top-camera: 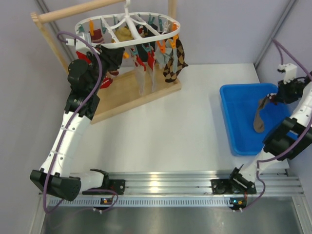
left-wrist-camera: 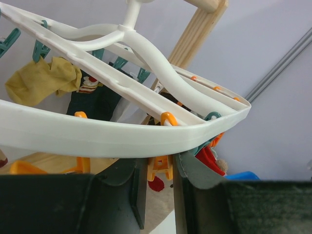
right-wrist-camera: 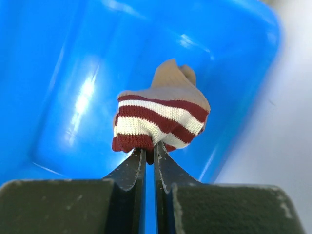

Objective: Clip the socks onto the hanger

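Observation:
A brown sock with a maroon-and-white striped cuff (right-wrist-camera: 161, 114) hangs from my right gripper, whose fingertips are shut on the cuff's edge. In the top view the sock (top-camera: 260, 117) dangles over the blue tray. My left gripper is shut on an orange clip (left-wrist-camera: 161, 165) at the near rim of the white round hanger (top-camera: 158, 38). Several socks hang from its teal and orange clips, among them a yellow sock (left-wrist-camera: 44, 80) and a brown argyle sock (top-camera: 175, 63).
The blue tray (top-camera: 226, 122) stands on the right, its visible floor otherwise bare. A wooden stand (top-camera: 131, 100) carries the hanger at the back left. Between stand and tray the white table (top-camera: 195, 117) is clear.

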